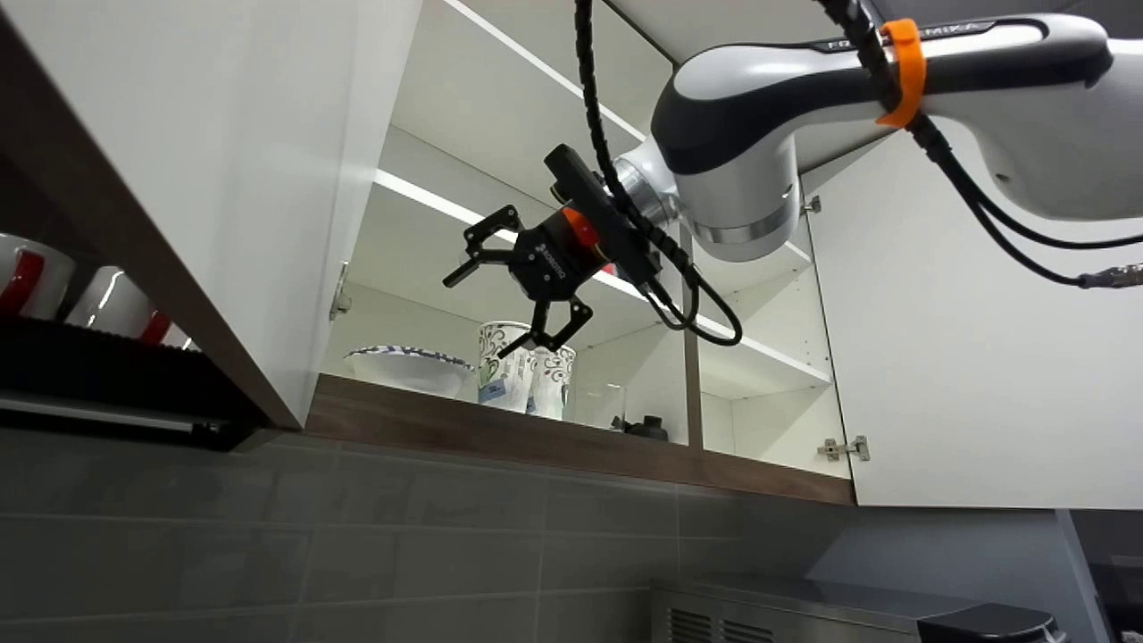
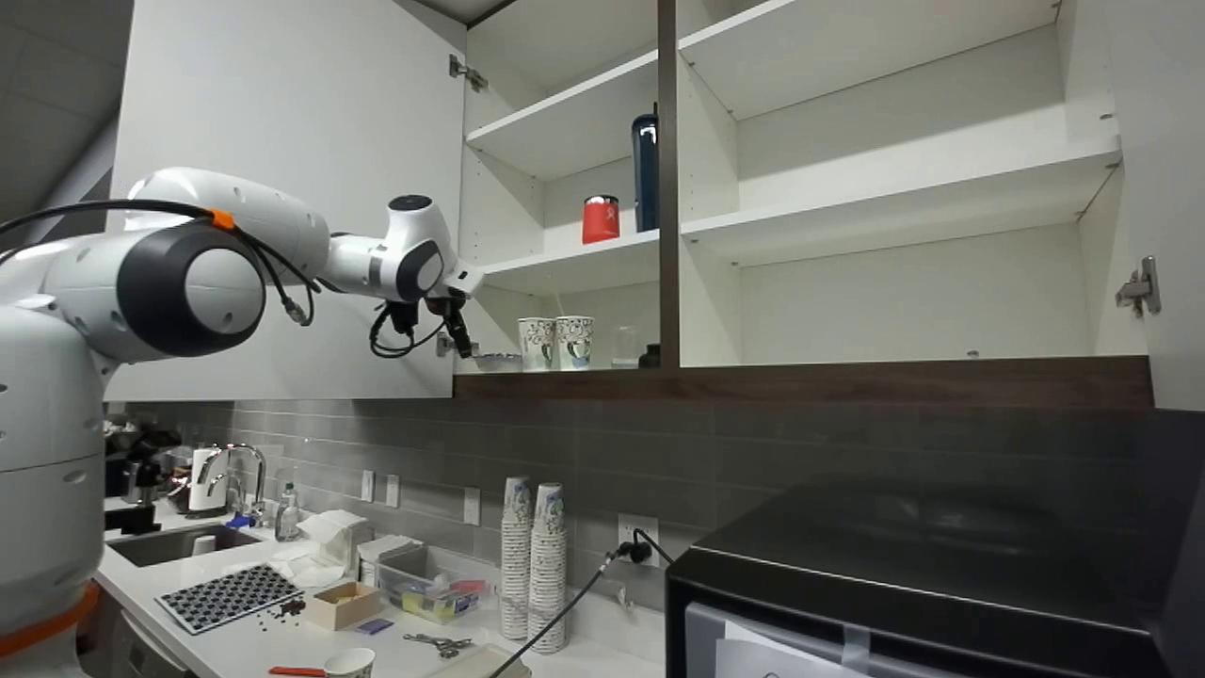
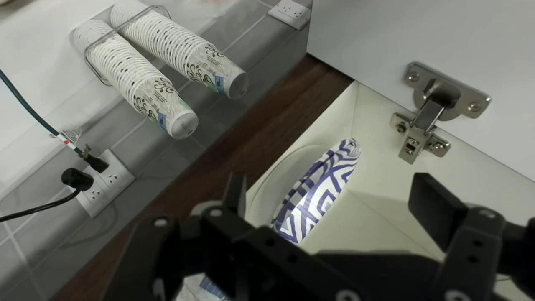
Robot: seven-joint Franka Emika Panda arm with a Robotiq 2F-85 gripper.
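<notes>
My gripper [image 1: 471, 318] is open with nothing between its fingers, at the front of the open wall cabinet. Below and to its left in exterior view 1, a white bowl [image 1: 407, 370] with a blue-patterned rim rests on the bottom shelf. The wrist view shows the patterned bowl [image 3: 316, 193] beyond and between my spread fingers, clear of them. Two patterned paper cups [image 2: 555, 343] stand beside it; in exterior view 1 a lower finger overlaps one cup [image 1: 504, 370], and whether they touch I cannot tell.
Cabinet doors [image 2: 282, 192] stand open at the sides, with a hinge [image 3: 426, 113] close to the bowl. On the middle shelf are a red tumbler [image 2: 601, 219] and a dark blue bottle [image 2: 645, 171]. Stacked cups [image 2: 515, 559] stand on the counter below. The right-hand shelves are empty.
</notes>
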